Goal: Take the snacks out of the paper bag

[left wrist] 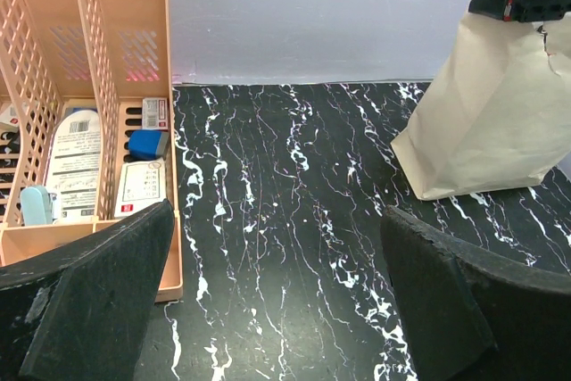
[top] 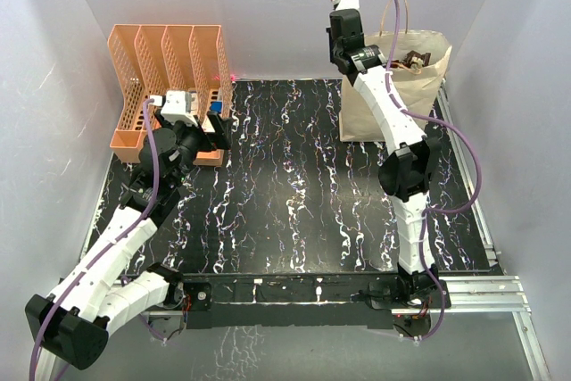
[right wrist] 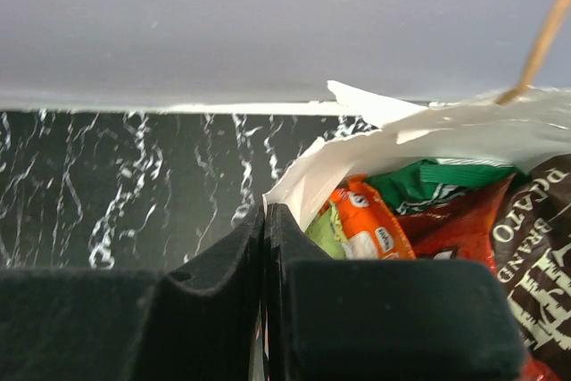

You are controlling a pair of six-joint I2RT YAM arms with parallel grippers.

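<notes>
The paper bag [top: 385, 118] stands upright at the back right, its mouth up and snacks inside. In the right wrist view I look down into it: an orange packet [right wrist: 370, 225], a green packet [right wrist: 446, 183], a red packet [right wrist: 459, 220] and a brown packet [right wrist: 540, 247]. My right gripper is shut on the left rim of the paper bag [right wrist: 312, 176], gripping the paper and no packet. Over at the organizer, my left gripper hangs open, nothing between its fingers.
An orange organizer [top: 165, 46] with several compartments stands at the back left, holding a blue item [left wrist: 147, 144] and white boxes [left wrist: 141, 186]. Bare black marbled table [top: 277, 185] lies between it and the bag. A bag handle [right wrist: 544, 37] arches over the opening.
</notes>
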